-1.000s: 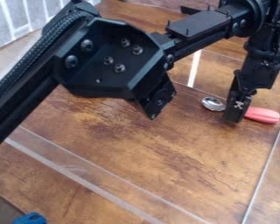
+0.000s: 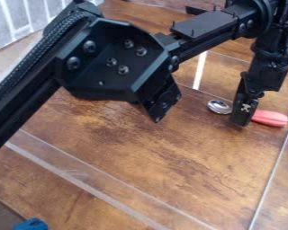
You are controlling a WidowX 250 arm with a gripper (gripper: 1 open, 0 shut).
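Note:
My black gripper [image 2: 244,110] is lowered to the wooden floor at the right, over a utensil with a metal spoon head [image 2: 219,106] and a red handle [image 2: 272,118]. The gripper covers the middle of the utensil; the metal end shows to its left and the handle to its right. Whether the fingers are closed on it cannot be made out.
Bare wooden surface [image 2: 134,171] with pale tape lines fills the middle and front. A blue object [image 2: 30,224] sits at the bottom left corner. Light slatted or grid material is at the top left, and a dark object lies at the back behind my arm.

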